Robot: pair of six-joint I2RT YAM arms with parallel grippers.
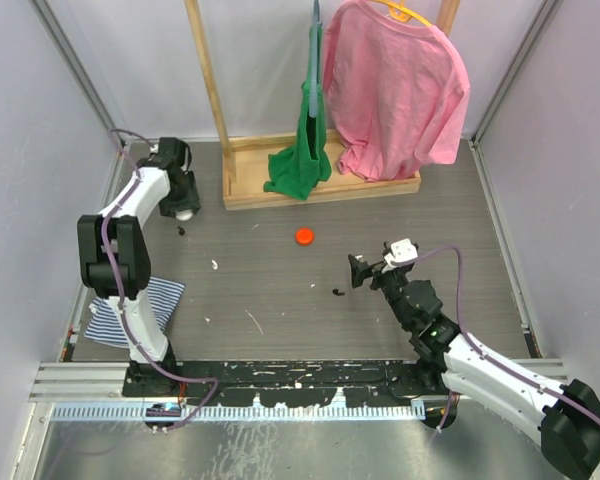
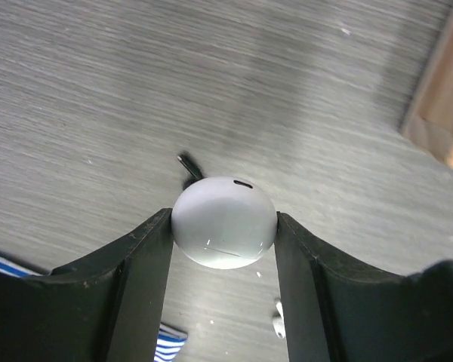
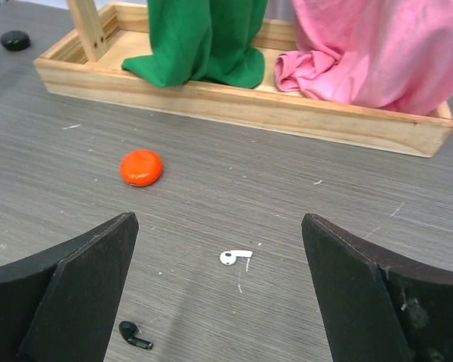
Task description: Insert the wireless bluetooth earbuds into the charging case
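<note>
My left gripper is shut on the rounded white charging case [image 2: 223, 234], which spans the gap between its fingers. In the top view this case [image 1: 185, 215] shows at the far left. Below it on the table lie a black earbud [image 2: 192, 170] and a white earbud [image 2: 278, 323]. My right gripper is open and empty, facing a white earbud [image 3: 229, 258] that lies on the table. Another black earbud [image 3: 132, 333] rests near its left finger. An orange round case [image 3: 141, 167] sits farther back. At the far left is a black case [image 3: 15, 40].
A wooden rack [image 1: 280, 200] stands at the back, with green cloth [image 1: 298, 165] and a pink shirt [image 1: 400, 90] hanging down into it. A striped cloth [image 1: 150, 310] lies front left. The middle of the table is mostly bare.
</note>
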